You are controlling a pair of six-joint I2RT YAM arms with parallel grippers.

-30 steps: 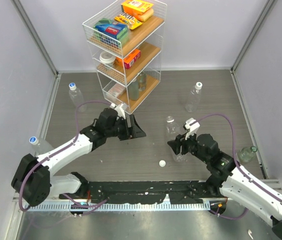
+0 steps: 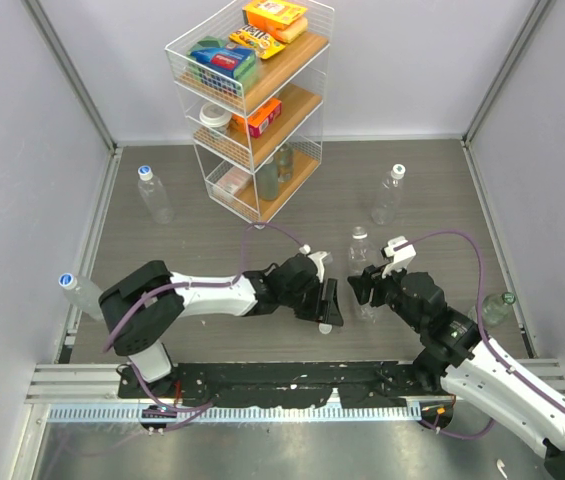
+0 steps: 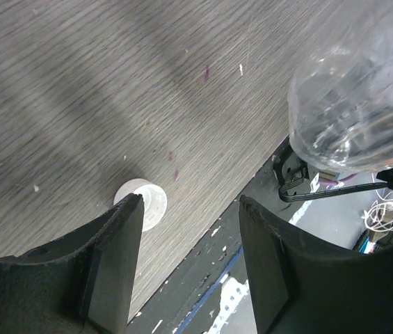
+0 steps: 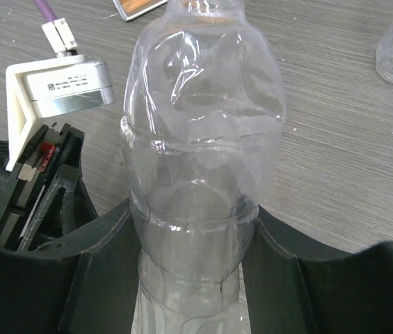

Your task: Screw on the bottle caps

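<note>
A white cap (image 3: 147, 195) lies on the table just beyond the fingers of my open left gripper, which points down over it. In the top view the cap (image 2: 325, 329) shows just below that gripper. My right gripper (image 2: 364, 282) is shut on a clear plastic bottle (image 4: 199, 125), held upright beside the left gripper. Its neck is cut off at the top of the right wrist view; in the top view its top (image 2: 359, 234) looks pale, and whether it is capped is unclear.
Capped bottles stand at back left (image 2: 156, 200), far left (image 2: 87, 297) and back right (image 2: 386, 205). A green bottle (image 2: 492, 312) is at the right. A wire shelf (image 2: 307, 165) with snacks stands at the back. The middle table (image 2: 192, 250) is clear.
My left gripper has swung from near the shelf down toward the front, over the cap. My right gripper and its bottle have shifted slightly right and back.
</note>
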